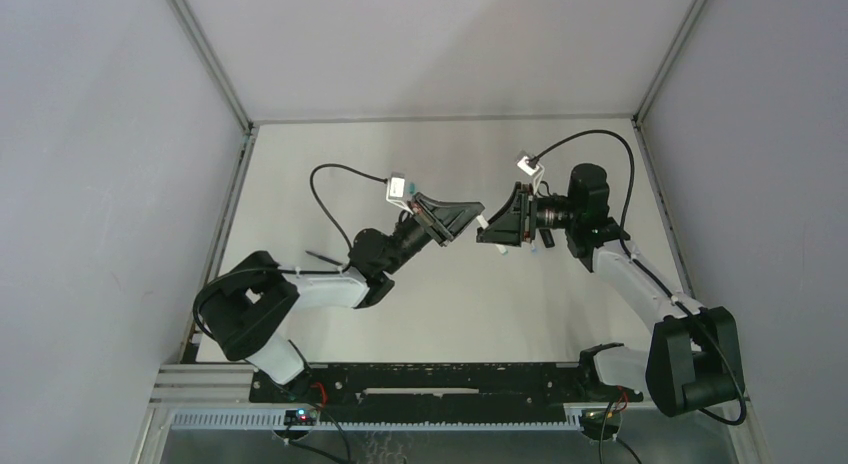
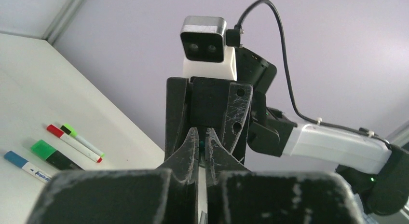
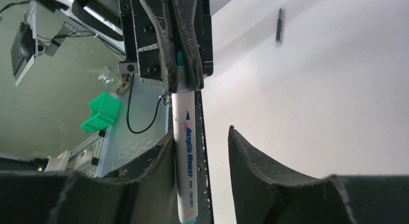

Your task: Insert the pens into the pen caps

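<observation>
A white marker with teal at both ends hangs below my left gripper, which is shut on its upper part. In the left wrist view a bit of teal shows between the left gripper's fingertips. Whether the marker's cap is on is hidden by the fingers. My right gripper is part open; the marker stands between its fingers, close against the left-hand one. From above, the left gripper and the right gripper meet over mid-table, the marker showing at their meeting point.
On the table lie a red-capped marker, a thin marker with lime ends, a black marker with a green end and a blue-capped marker. A dark pen lies on the left side. The front of the table is free.
</observation>
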